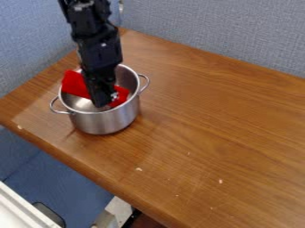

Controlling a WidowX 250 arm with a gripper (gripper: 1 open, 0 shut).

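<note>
A steel pot (105, 122) with two loop handles stands on the wooden table near its left edge. Inside it is a red can-like item (75, 84), which also shows to the right of the gripper. My black gripper (103, 101) reaches down into the pot from above, over the red item; its fingertips are mostly hidden there, so I cannot see whether anything is between them.
The wooden table (215, 134) is clear to the right and front. A grey padded wall stands behind. At the lower left, beyond the table edge, are a blue floor and a white object (24, 214).
</note>
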